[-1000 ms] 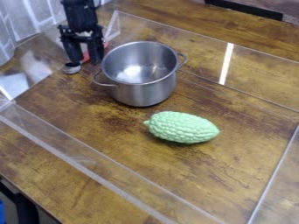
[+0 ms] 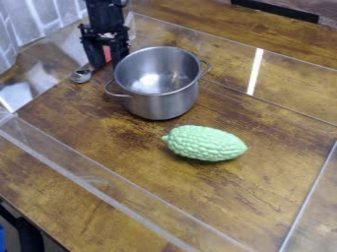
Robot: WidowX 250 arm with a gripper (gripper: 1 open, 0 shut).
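A black gripper [image 2: 102, 47] reaches down at the top left, over a small red object [image 2: 108, 55] that it partly hides; whether it holds it cannot be made out. A silver spoon-like utensil [image 2: 83, 74] lies just below and left of it. A steel pot [image 2: 157, 98] with two handles stands right of the gripper, empty inside. A pale green bitter melon [image 2: 204, 143] lies on the wooden table below the pot.
Clear plastic barriers [image 2: 257, 66] edge the wooden work area [image 2: 105, 177]. The lower left and right of the table are clear.
The gripper has moved right from where it was about a second ago, uncovering more of the utensil. The pot and melon have not moved.
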